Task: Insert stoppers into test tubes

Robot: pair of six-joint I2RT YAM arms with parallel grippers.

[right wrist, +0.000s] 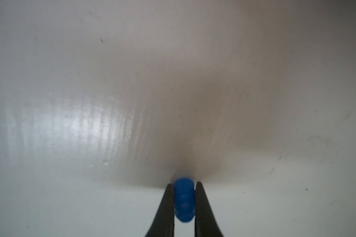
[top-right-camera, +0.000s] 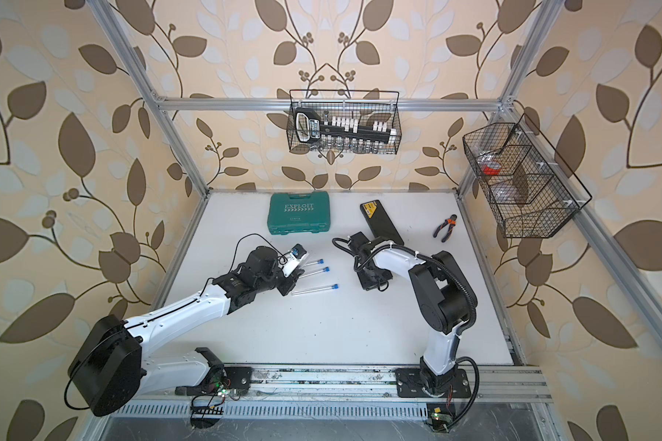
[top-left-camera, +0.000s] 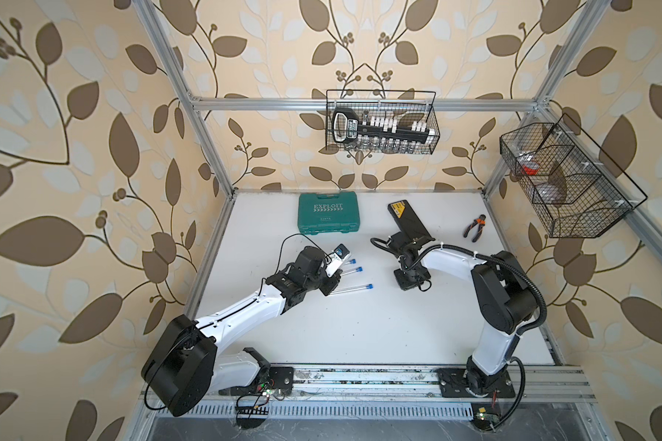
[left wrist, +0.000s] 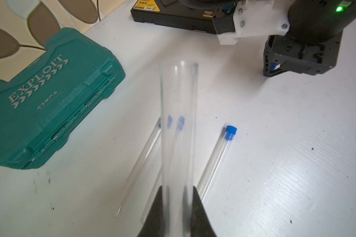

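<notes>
My left gripper is shut on a clear test tube (left wrist: 178, 90), whose open mouth points away from the fingers, with no stopper in it. On the table behind it lie several clear tubes with blue stoppers; the stopper of the right-hand tube (left wrist: 215, 165) sits in its end. My right gripper is shut on a blue stopper (right wrist: 184, 193), held low over the white table. In the top left view the right gripper (top-left-camera: 412, 278) is apart from the left one (top-left-camera: 333, 283), to its right.
A green tool case (top-left-camera: 328, 213) stands at the back. Behind the right arm lies a black box (top-left-camera: 409, 219), with pliers (top-left-camera: 475, 228) farther right. Clear table (top-left-camera: 375, 330) extends in front of both grippers.
</notes>
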